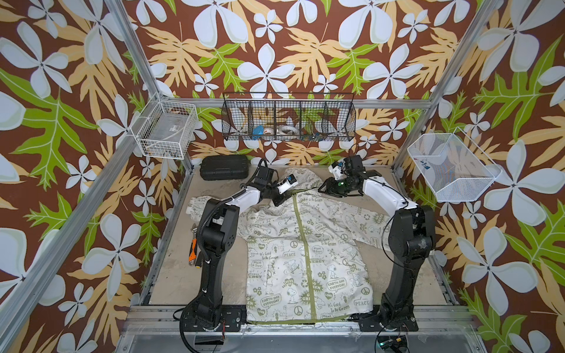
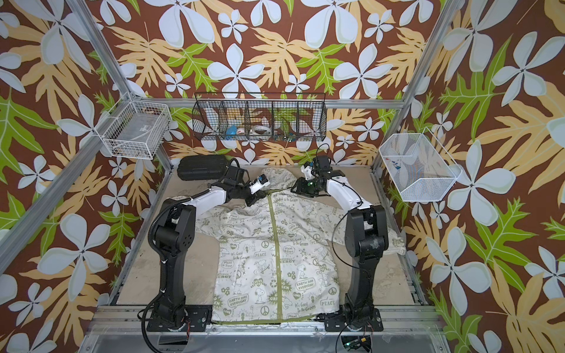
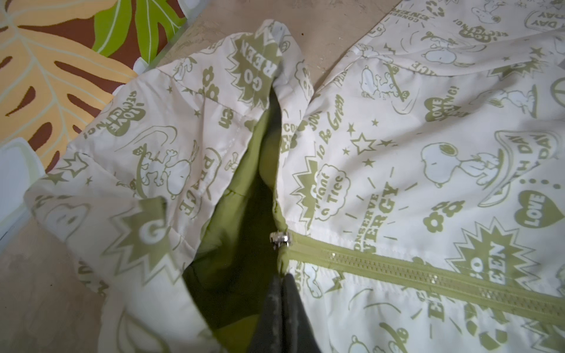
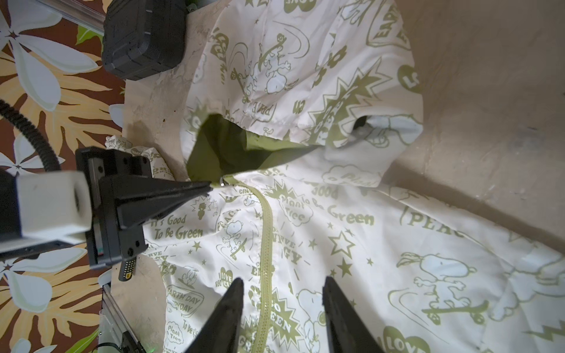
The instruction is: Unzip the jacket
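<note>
The white jacket (image 1: 306, 270) with green print lies flat, its green zipper (image 3: 412, 271) closed down the front. The metal slider (image 3: 280, 238) sits at the collar end, beside the open green-lined collar. My left gripper is shut at the collar edge, just short of the slider in its wrist view; whether any fabric is between its tips is unclear. My right gripper stands open above the jacket's upper front, to the right of the slider, with nothing visible between its fingers.
A black case (image 1: 223, 167) lies at the back left of the table. Tools (image 1: 193, 251) lie at the left. Wire baskets (image 2: 259, 117) hang at the back and on both sides. Bare table shows along both sides of the jacket.
</note>
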